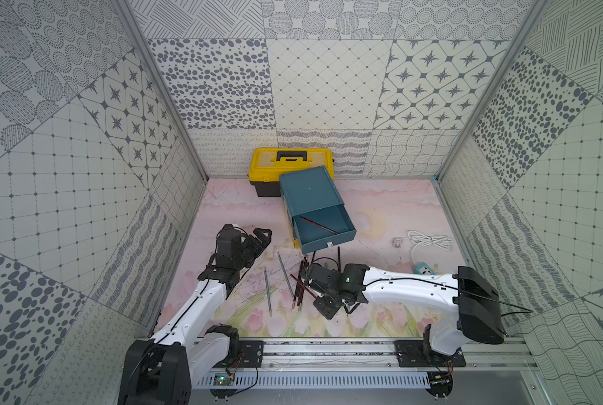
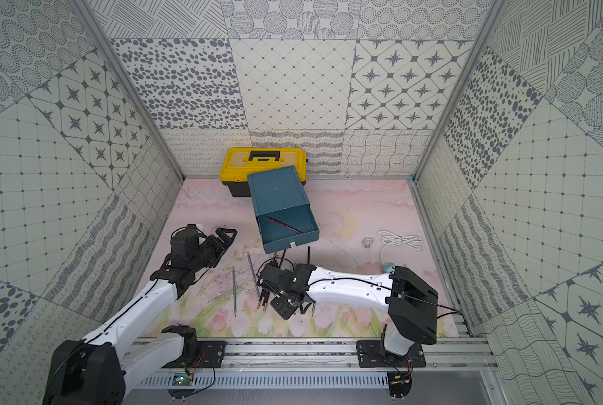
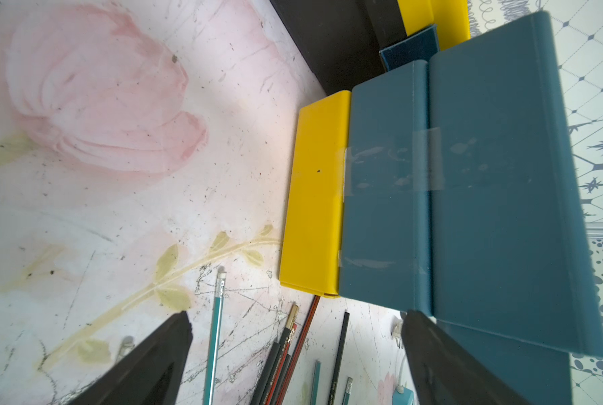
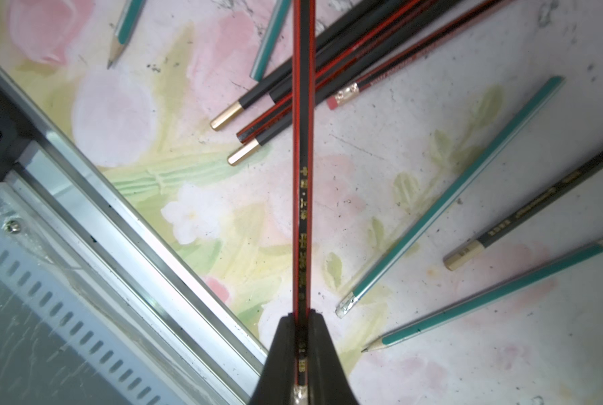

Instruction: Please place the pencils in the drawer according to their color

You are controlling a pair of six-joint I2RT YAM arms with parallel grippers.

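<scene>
My right gripper is shut on a red-and-black striped pencil [image 4: 303, 168], which stretches away from the fingertips above the table. Below it lie a bundle of black and red pencils [image 4: 355, 60], a green pencil [image 4: 450, 195], another green pencil [image 4: 497, 297] and a black pencil [image 4: 538, 209]. The teal drawer [image 1: 311, 244] stands pulled out, with one red pencil [image 1: 319, 224] inside. My left gripper is open and empty, left of the drawer unit. In the left wrist view its fingers [image 3: 146, 357] are spread wide apart.
A yellow-lidded toolbox [image 1: 291, 165] stands behind the drawer unit [image 1: 311, 189]. A coiled white cable [image 1: 429, 239] with a power strip lies to the right. Left of the drawer unit the table is mostly clear. The metal rail [image 4: 132, 222] borders the front.
</scene>
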